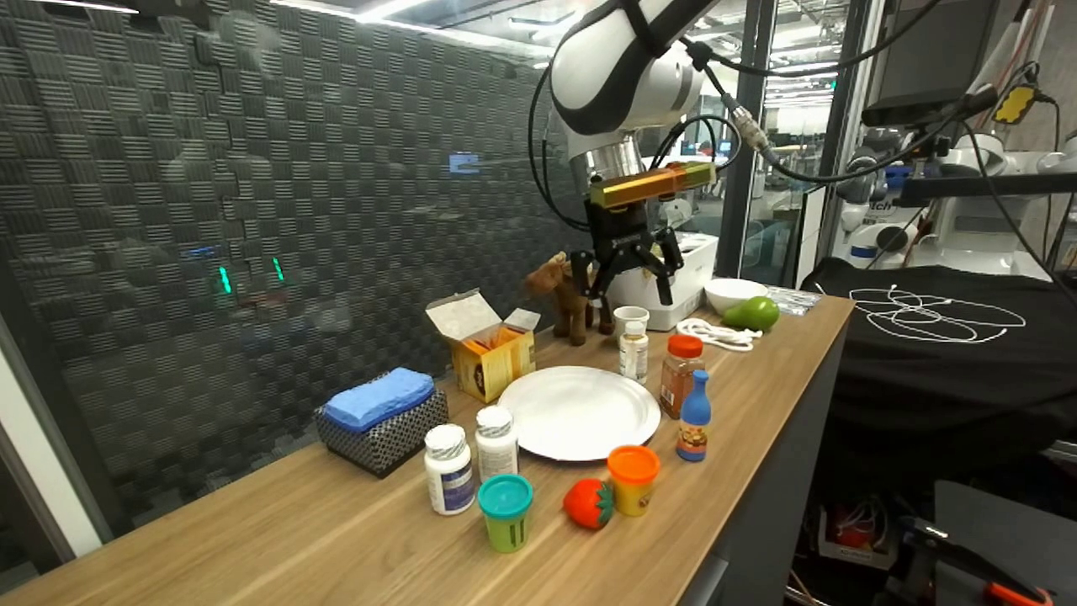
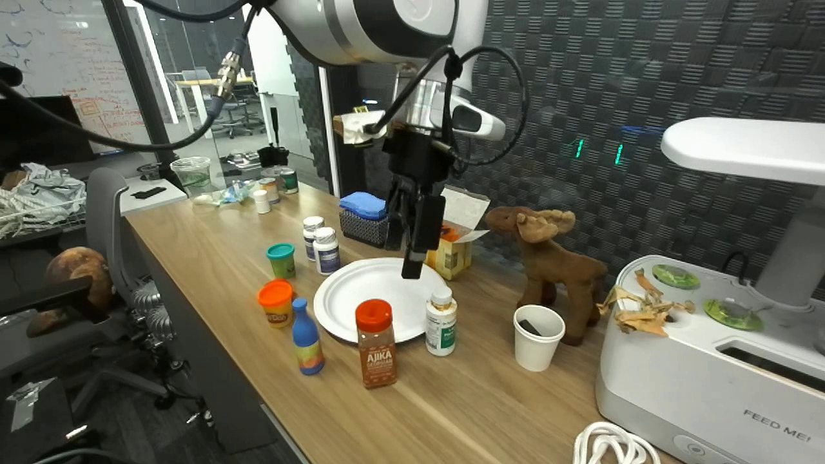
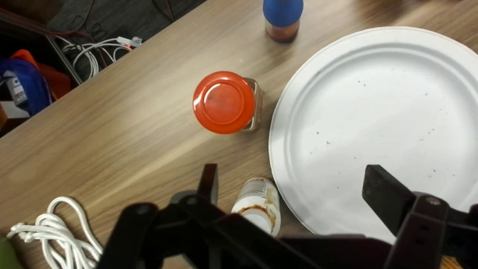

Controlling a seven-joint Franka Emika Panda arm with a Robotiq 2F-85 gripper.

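My gripper is open, its two dark fingers spread wide with nothing held between them. It hangs above the table, over the near side of the white plate [image 3: 381, 130] and a white pill bottle [image 3: 257, 197]. That bottle stands upright beside the plate's edge, partly hidden by the gripper in the wrist view. A spice jar with a red lid [image 2: 376, 344] stands close to the plate, and a blue bottle [image 2: 307, 340] is to its left in the second exterior view. The plate is empty apart from small specks.
Around the plate stand two white bottles [image 1: 449, 470], a teal-lidded tub [image 1: 506, 513], an orange-lidded tub [image 1: 633, 480], a toy strawberry [image 1: 588, 503] and an open yellow box [image 1: 491, 353]. A toy moose [image 2: 553, 267], paper cup [image 2: 537, 338] and white cord [image 2: 615, 444] lie towards the planter [image 2: 708, 379].
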